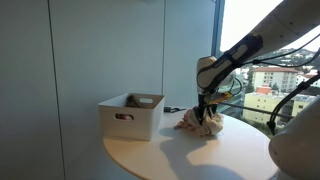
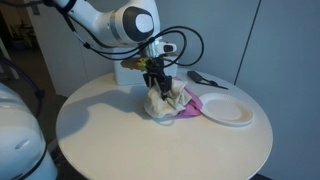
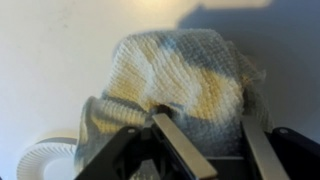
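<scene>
A crumpled cloth (image 3: 185, 80), pale with yellow and grey-blue areas, lies heaped on the round white table (image 2: 130, 145). In the second exterior view a separate pink cloth shows at the pale cloth's right side. My gripper is down on the heap, its two fingers apart and pressed against or into the fabric. From the first exterior view, the gripper (image 1: 207, 112) is at the cloth (image 1: 199, 126), its fingertips partly hidden. Whether fabric is pinched between the fingers cannot be made out.
A white plate (image 2: 228, 110) sits right of the cloth in the second exterior view. Behind it lies a dark utensil (image 2: 205, 80). A white bin (image 1: 131, 118) with things inside stands at the table's left. Near the front, the table is bare.
</scene>
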